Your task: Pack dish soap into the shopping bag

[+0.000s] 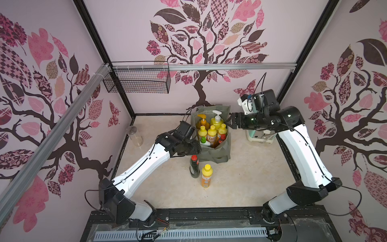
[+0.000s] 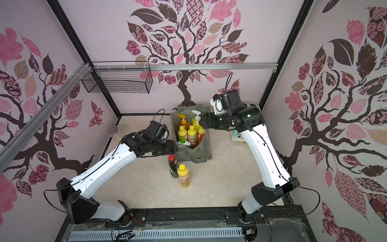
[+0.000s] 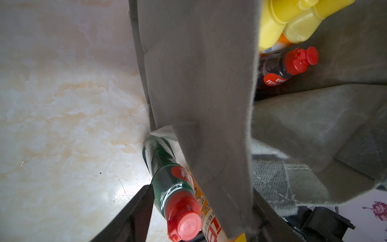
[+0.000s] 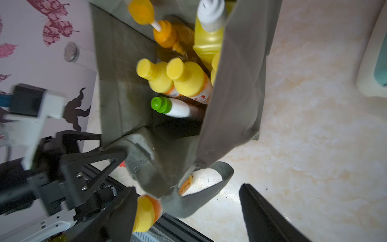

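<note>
The grey shopping bag (image 1: 215, 154) stands open at mid-table, with several soap bottles inside. A dark green bottle with a red cap (image 1: 194, 166) and an orange bottle with a yellow cap (image 1: 206, 176) stand outside, before the bag. My left gripper (image 1: 197, 147) is open at the bag's front left; in the left wrist view the bag's side and the red-capped bottle (image 3: 171, 189) show between its spread fingers. My right gripper is open at the right rim, its fingers apart; a grey flap (image 4: 177, 201) shows below, grip on it not visible.
A clear jar (image 1: 135, 136) stands at the back left. Behind the right arm is a pale green and white appliance (image 1: 258, 136). A wire basket (image 1: 139, 80) hangs at the back left. The front right table is bare.
</note>
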